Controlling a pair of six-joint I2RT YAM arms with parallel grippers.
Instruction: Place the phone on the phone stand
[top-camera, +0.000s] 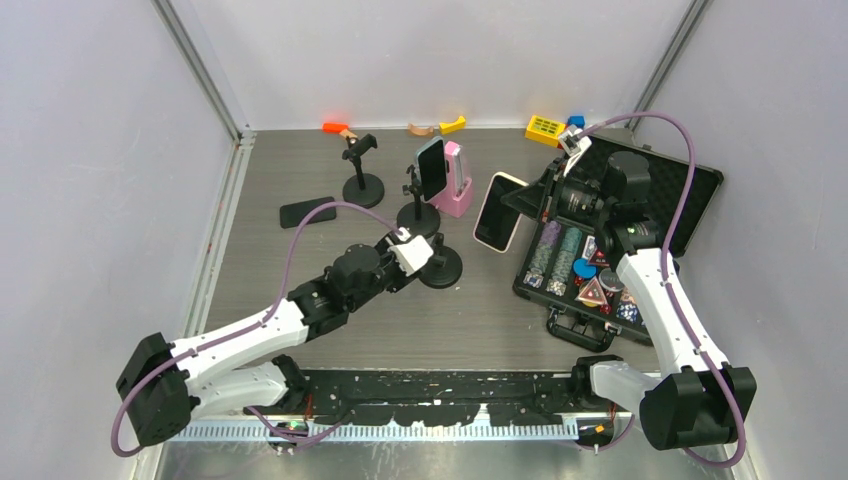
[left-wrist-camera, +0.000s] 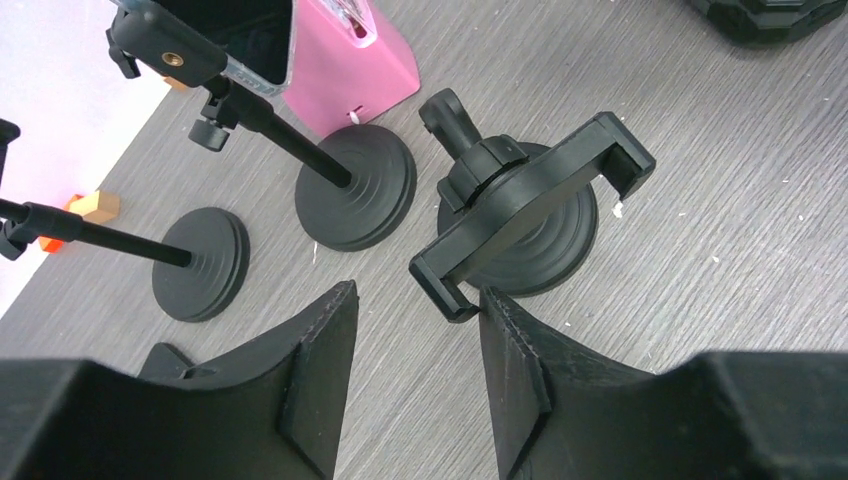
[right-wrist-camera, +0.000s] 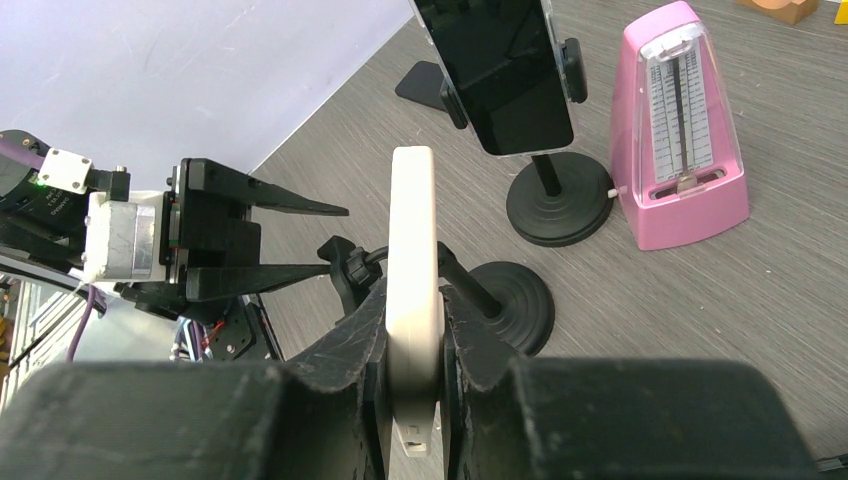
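Note:
A white-edged phone (top-camera: 498, 211) hangs in my right gripper, shut on it, seen edge-on in the right wrist view, right of the nearest stand. That empty stand (left-wrist-camera: 531, 188) has its black cradle just beyond my open left gripper; the right fingertip is at or very near the cradle's lower end. A middle stand (top-camera: 418, 216) holds another phone (top-camera: 433, 168). A third, empty stand (top-camera: 362, 188) stands behind on the left, with a dark phone (top-camera: 307, 212) lying flat nearby.
A pink metronome (right-wrist-camera: 678, 140) is behind the middle stand. An open black case (top-camera: 580, 310) fills the right side. Small coloured blocks (top-camera: 545, 128) lie along the back edge. The front middle of the table is clear.

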